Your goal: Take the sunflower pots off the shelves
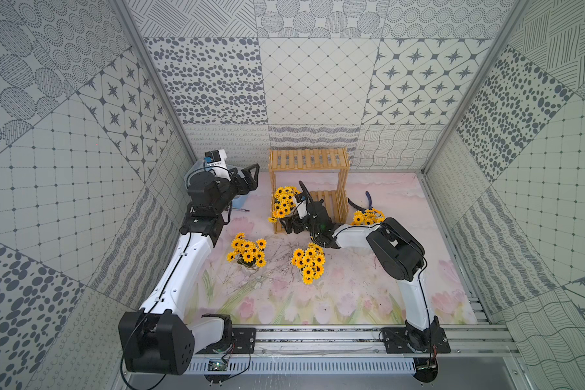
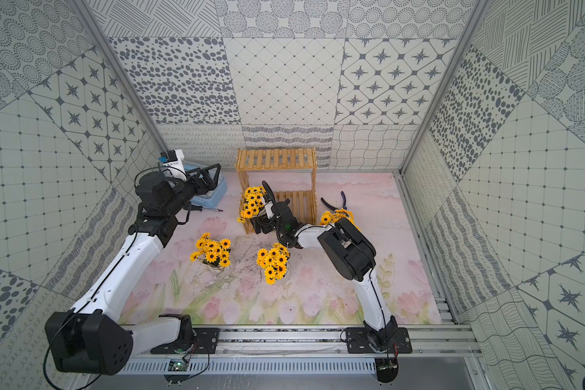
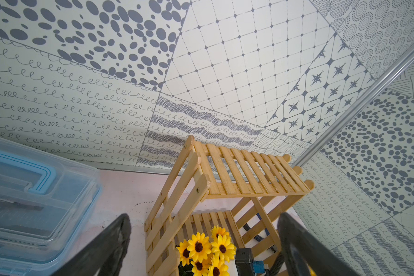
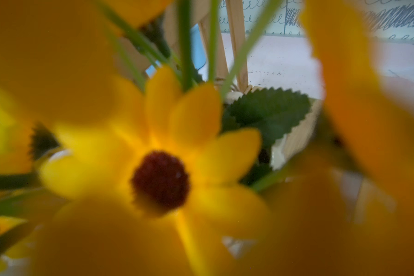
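One sunflower pot (image 1: 284, 202) stands at the left end of the lower tier of the wooden shelf (image 1: 308, 158); its yellow blooms hide the pot. At its lower right side is my right gripper (image 1: 293, 225), its fingers open. Close sunflowers (image 4: 161, 181) fill the right wrist view and hide those fingers. Other sunflower pots stand on the table: one front left (image 1: 247, 251), one front centre (image 1: 308, 263), and one right of the shelf (image 1: 368, 217), partly behind the right arm. Left of the shelf, my left gripper (image 1: 249, 176) hangs raised and open, nothing between its fingers.
A clear blue-edged box (image 3: 36, 207) stands behind the left arm. Dark-handled pliers (image 1: 368, 199) lie right of the shelf, and a thin tool (image 2: 208, 209) lies by the box. The table's front right is clear.
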